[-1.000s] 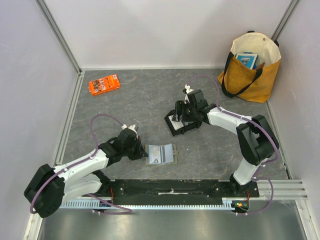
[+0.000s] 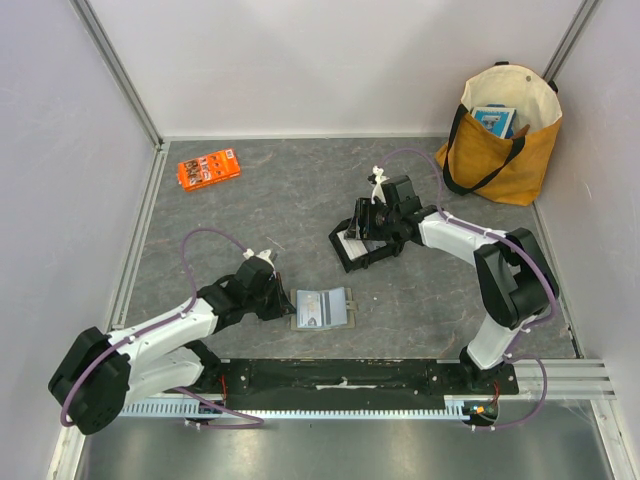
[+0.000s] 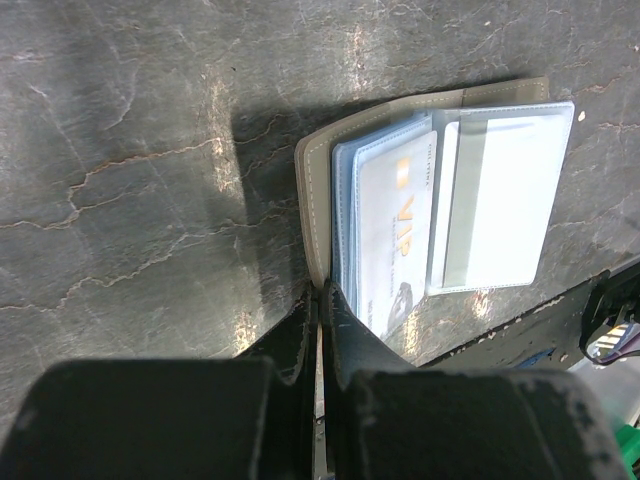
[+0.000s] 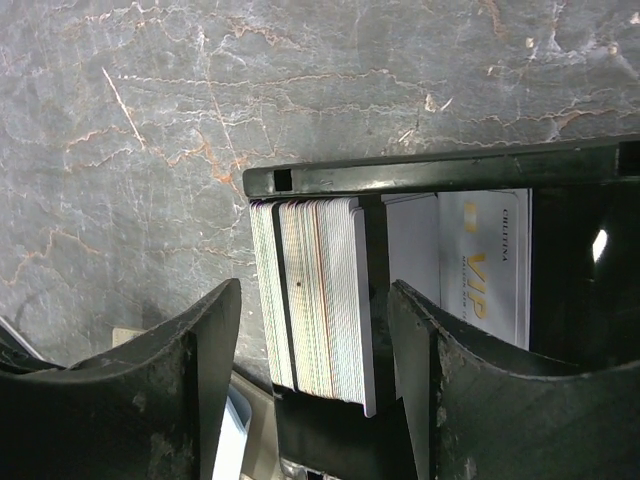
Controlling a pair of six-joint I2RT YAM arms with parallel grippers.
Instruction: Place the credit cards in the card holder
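Note:
The card holder (image 2: 322,308) lies open at the front middle; in the left wrist view its clear sleeves (image 3: 495,200) show a VIP card. My left gripper is shut at the holder's left edge; whether it pinches that edge is unclear. A black tray (image 4: 450,172) holds a dense row of white cards (image 4: 320,300) and, beside it, flat cards (image 4: 480,260), one marked VIP. My right gripper stands open over the row, a finger to each side.
An orange packet (image 2: 208,168) lies at the back left. A yellow tote bag (image 2: 500,160) stands at the back right. The floor between them is clear.
My right gripper has shifted slightly over the tray in the top view. The left arm and the card holder look unchanged.

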